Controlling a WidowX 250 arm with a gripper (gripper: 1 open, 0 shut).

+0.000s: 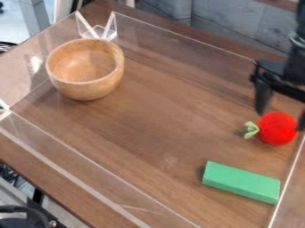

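My gripper (280,98) is at the right edge, dark and blurred, partly out of frame. It stands open just above a red tomato-like object (277,129) with a green stem. A wooden bowl (85,85) stands at the upper left. A green rectangular block (241,183) lies at the lower right of the wooden table (143,142). The blur hides whether the fingers touch the red object.
A clear wire-like or plastic piece stands behind the bowl at the upper left. The middle of the table is clear. The table's edge runs along the lower left, with cables beyond it.
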